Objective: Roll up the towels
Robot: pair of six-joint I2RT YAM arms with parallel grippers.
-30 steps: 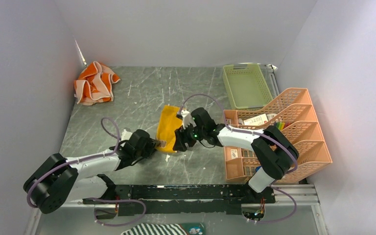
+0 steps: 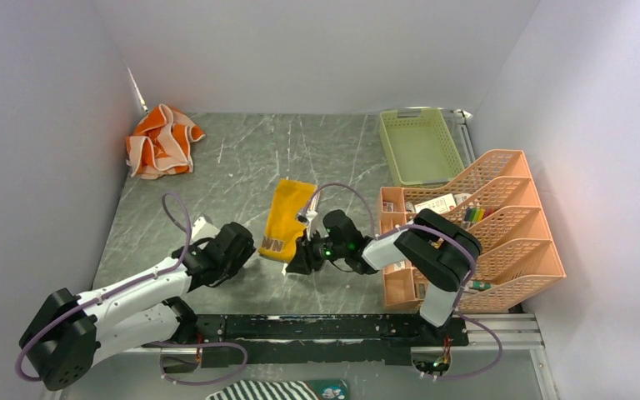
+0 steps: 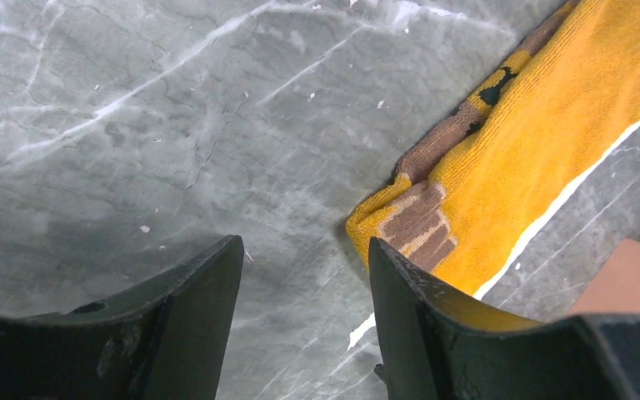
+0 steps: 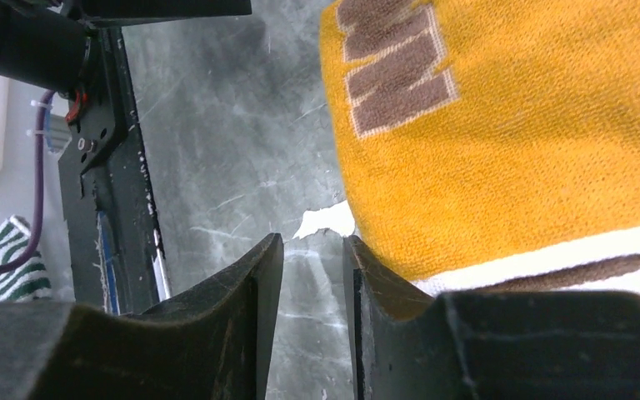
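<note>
A yellow towel point(image 2: 285, 212) lies folded lengthwise in the middle of the grey table, a brown patterned strip along one edge and a crumpled near corner point(image 3: 408, 217). My left gripper stands open just left of that corner, nothing between its fingers. My right gripper is at the towel's near end point(image 4: 500, 150), its fingertips close together beside the edge; whether cloth is between them is unclear. A crumpled orange and white towel point(image 2: 162, 137) lies at the back left.
A green basket point(image 2: 417, 142) sits at the back right, an orange organizer point(image 2: 517, 233) with small items in front of it. The table point(image 2: 233, 150) is clear behind the yellow towel. Walls close in the sides and back.
My left gripper has drawn back to the left, away from the yellow towel's near end. My right gripper has moved slightly down and left, toward the front edge.
</note>
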